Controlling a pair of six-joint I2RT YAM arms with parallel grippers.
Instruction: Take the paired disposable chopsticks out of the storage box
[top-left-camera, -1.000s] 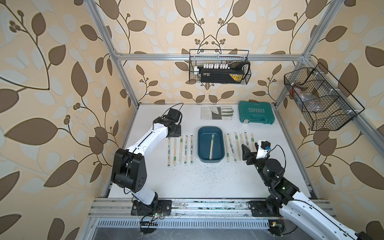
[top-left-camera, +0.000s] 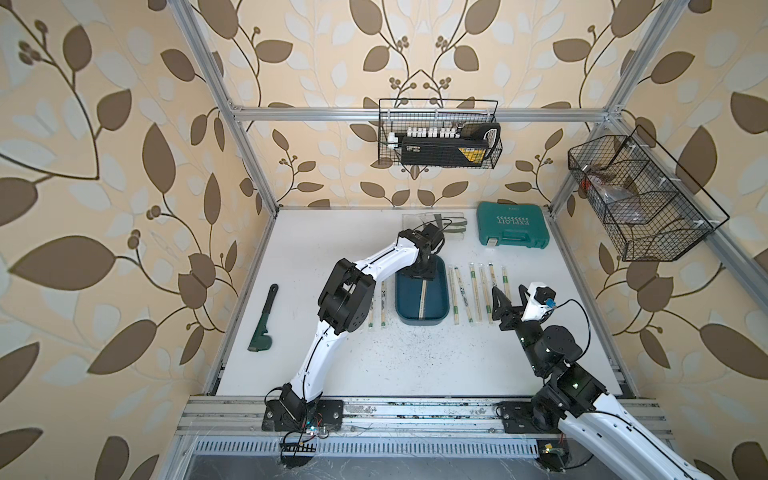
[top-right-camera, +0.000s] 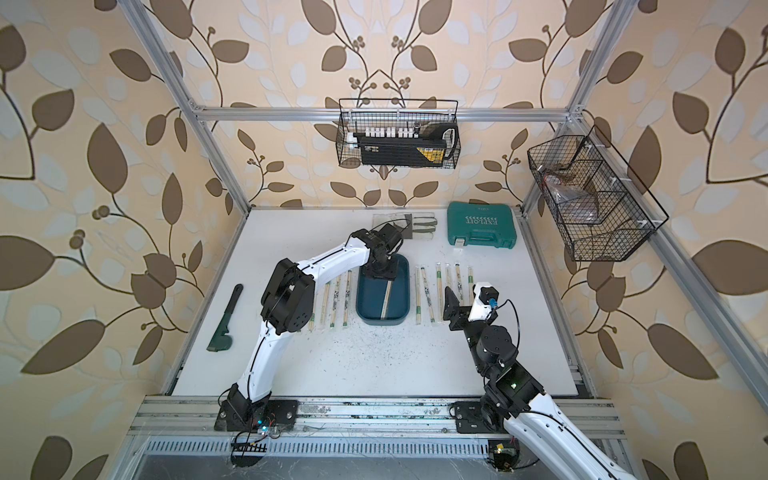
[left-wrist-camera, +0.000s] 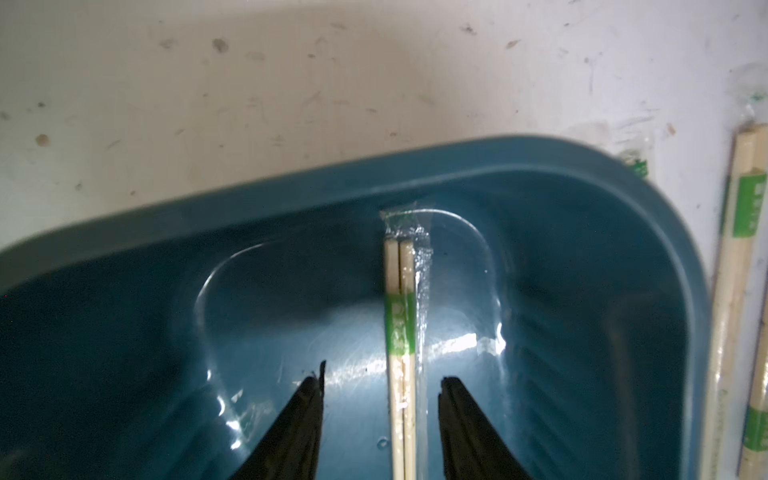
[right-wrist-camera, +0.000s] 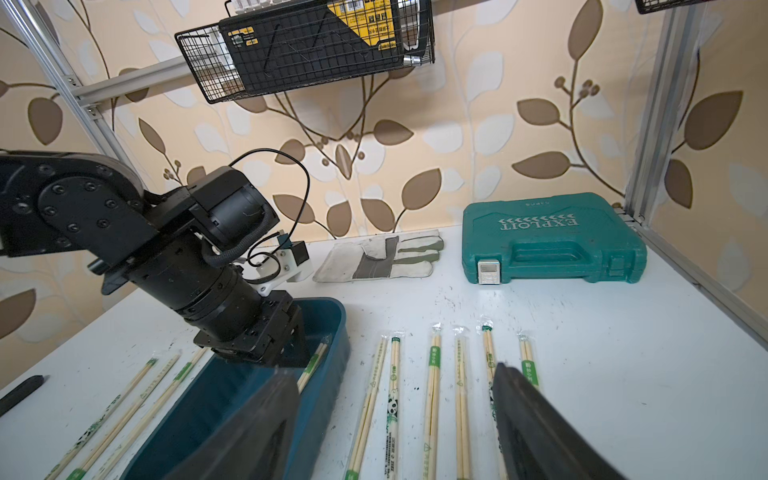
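Note:
A blue storage box (top-left-camera: 408, 312) sits mid-table, holding one wrapped pair of pale chopsticks with a green band (left-wrist-camera: 400, 384). My left gripper hovers over the box's back end, its open fingers on either side of the pair, holding nothing. In the top views the arm hides the far end of the pair. My right gripper is open and empty at the right of the table, beside the rows of chopsticks outside the box.
Wrapped chopsticks (right-wrist-camera: 432, 392) lie in rows left and right of the box. A green case (top-left-camera: 512, 224) and gloves (right-wrist-camera: 376, 260) lie at the back. A green wrench (top-left-camera: 264, 320) is at far left. Wire baskets hang above. The front middle is clear.
My left gripper has moved from above the left rows rightward to over the box. The right arm has shifted slightly over the last second.

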